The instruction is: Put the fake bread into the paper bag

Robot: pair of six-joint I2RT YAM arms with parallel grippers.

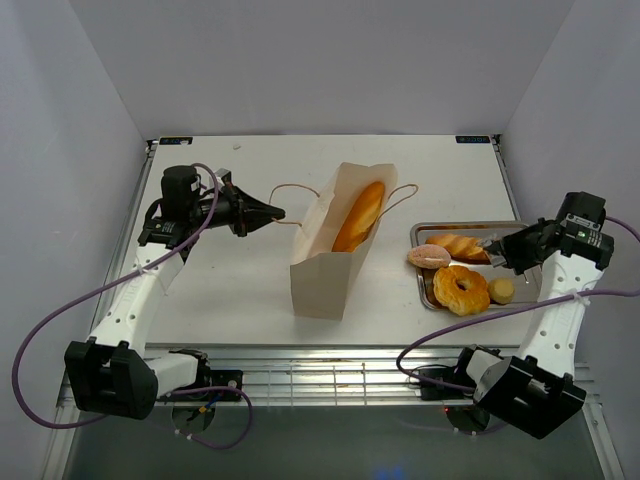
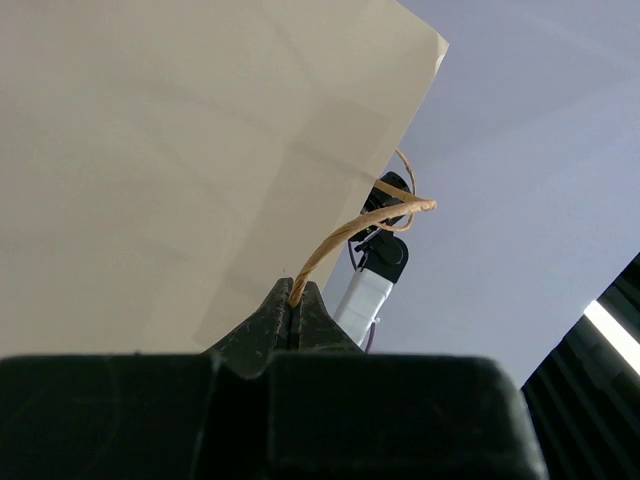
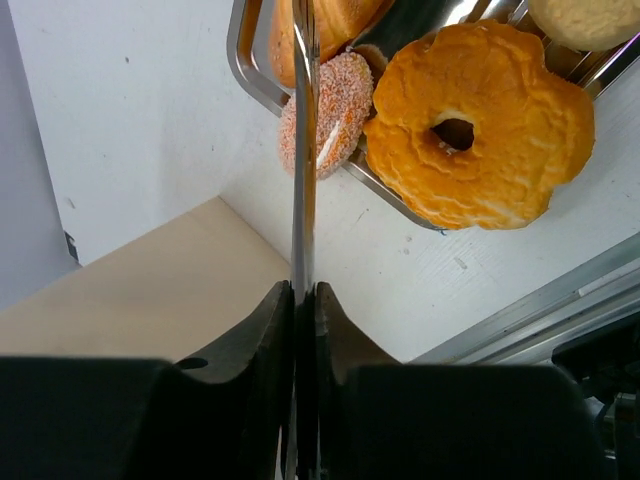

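Note:
The paper bag [image 1: 322, 285] stands upright and open at mid-table, a long orange loaf [image 1: 362, 215] leaning inside it. My left gripper [image 1: 280, 213] is shut on the bag's twisted handle [image 2: 345, 233], which rises from between its fingertips in the left wrist view. Metal tongs [image 3: 303, 180] are clamped in my right gripper [image 1: 497, 250], over the tray's back right part. On the tray [image 1: 415, 232] lie a scored roll [image 1: 458, 246], a pink sprinkled bread [image 1: 429, 257], a ring bread [image 1: 462, 290] and a small round bun [image 1: 501, 290]. Whether the tongs touch the roll, I cannot tell.
A second handle [image 1: 400, 198] loops out on the bag's right side. White table [image 1: 240, 300] is clear left of the bag and behind it. A metal rail [image 1: 330, 378] runs along the front edge. Bag paper fills much of the left wrist view.

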